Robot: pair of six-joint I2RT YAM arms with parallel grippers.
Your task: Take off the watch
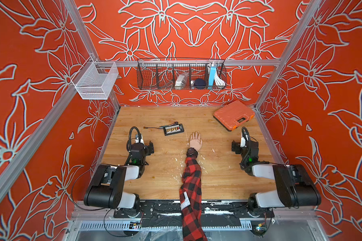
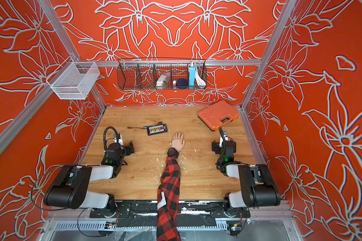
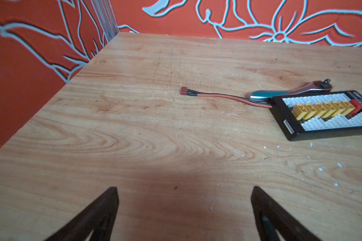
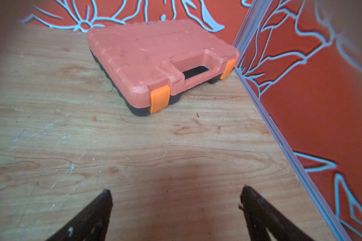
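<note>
A dark watch (image 1: pixel 191 152) is worn around the wrist of a person's arm that reaches in from the front edge. The hand (image 1: pixel 195 141) lies flat on the wooden table, fingers pointing to the back, and the sleeve (image 1: pixel 191 176) is red and black check. In the top right view the same watch (image 2: pixel 173 152) sits between the two arms. To its left, apart from it, my left gripper stands open above bare wood. My right gripper, on the other side, is open as well, with nothing between its fingers. Neither wrist view shows the watch.
An orange case (image 1: pixel 234 115) lies at the back right. Left of the hand are a black board with yellow connectors (image 3: pixel 329 114), its cable, and a ratchet-like tool (image 3: pixel 293 91). A wire basket (image 1: pixel 181 75) hangs at the back. Bare table separates each gripper from the arm.
</note>
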